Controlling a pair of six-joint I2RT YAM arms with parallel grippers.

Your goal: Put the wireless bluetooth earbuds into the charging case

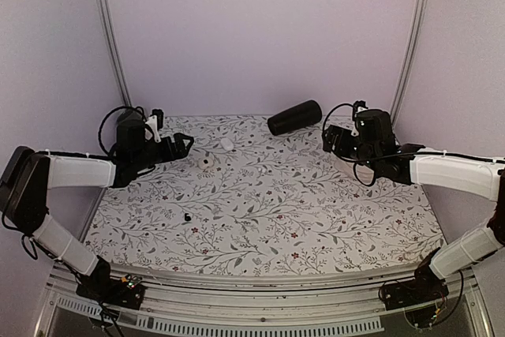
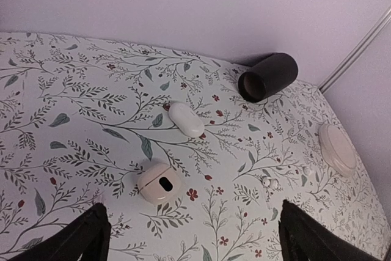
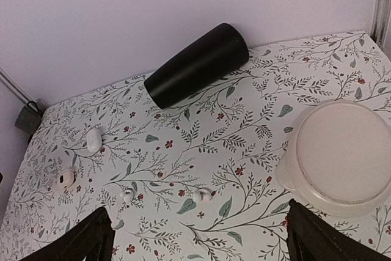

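Observation:
A small pale rounded case (image 2: pixel 159 187) with a dark slot lies on the patterned table near my left gripper, which hangs open above it. A white oblong piece (image 2: pixel 186 120) lies behind it. Two small white earbuds lie apart toward the middle: one (image 3: pixel 127 196) left of the other (image 3: pixel 201 196) in the right wrist view. My right gripper is raised on the right side, open, with nothing between its fingers.
A black cylinder (image 1: pixel 294 117) lies along the back wall. A large round white object (image 3: pixel 342 154) sits at the right. The front and middle of the table (image 1: pixel 260 226) are mostly clear.

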